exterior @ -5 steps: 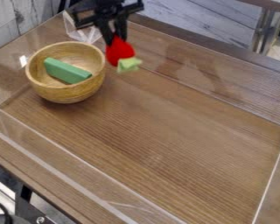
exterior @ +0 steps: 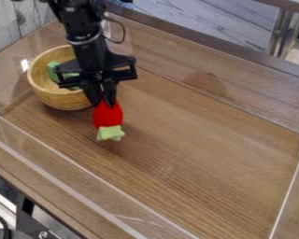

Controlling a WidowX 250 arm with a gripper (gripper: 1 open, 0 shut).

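My black gripper (exterior: 105, 99) is shut on a red object (exterior: 108, 116) with a pale green part (exterior: 109, 133) at its lower end, held over the wooden table just to the right of a wooden bowl (exterior: 45, 84). A green item (exterior: 56, 70) sits in the bowl, partly hidden behind the arm.
The bare tabletop (exterior: 202, 140) is clear across the middle, right and front. A white edge runs along the back right. A dark cable or part shows at the lower left corner.
My gripper has moved from the back of the table toward the front, carrying the red object along the bowl's right side.
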